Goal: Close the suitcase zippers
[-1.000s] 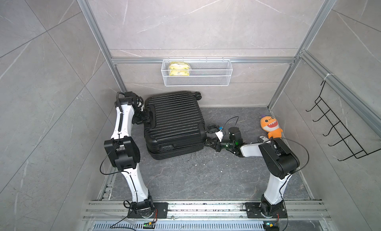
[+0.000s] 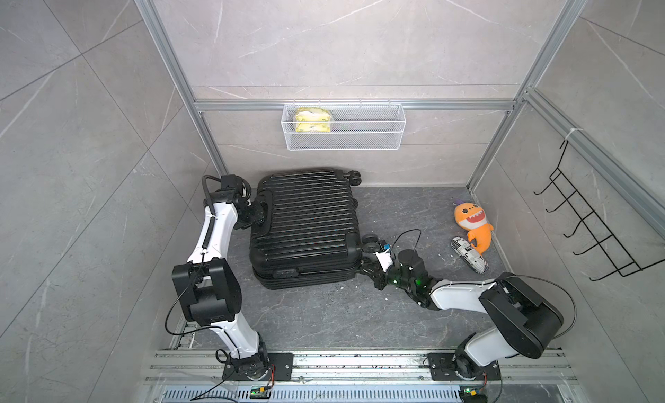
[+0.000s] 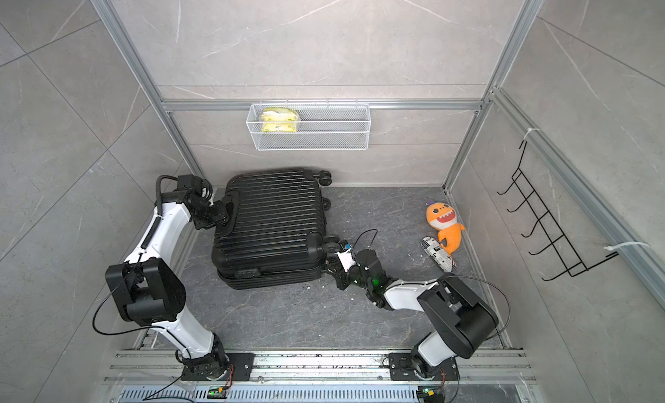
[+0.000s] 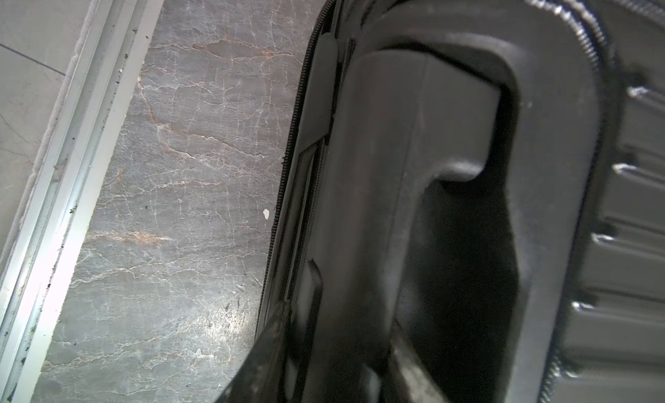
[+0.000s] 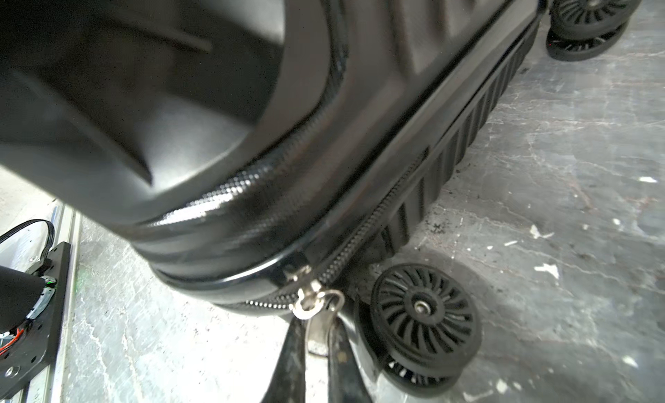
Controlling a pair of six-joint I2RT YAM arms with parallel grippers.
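Observation:
A black ribbed suitcase [image 2: 308, 219] lies flat on the floor, its lid down. At its left side my left gripper is shut on the side handle [image 4: 374, 195], a finger on either side of the grip. Down at the suitcase's front right corner, my right gripper is shut on a metal zipper pull [image 5: 318, 333], whose ring hangs from the slider. Zipper teeth [image 5: 367, 223] run from the slider up along the right side. A short stretch of teeth also shows to its left; the zipper farther round the front is hidden in the right wrist view.
Close to my right gripper stands a caster wheel [image 5: 426, 320]; another wheel [image 2: 353, 177] sits at the far corner. An orange plush toy [image 2: 474, 223] and a patterned shoe-like item [image 2: 469, 254] lie to the right. Floor [image 2: 346, 316] in front is clear.
The suitcase has shifted slightly toward the front and turned a little. Both arms have moved with it; the right arm's elbow has swung out to the right and forward. Both grippers stay at the suitcase.

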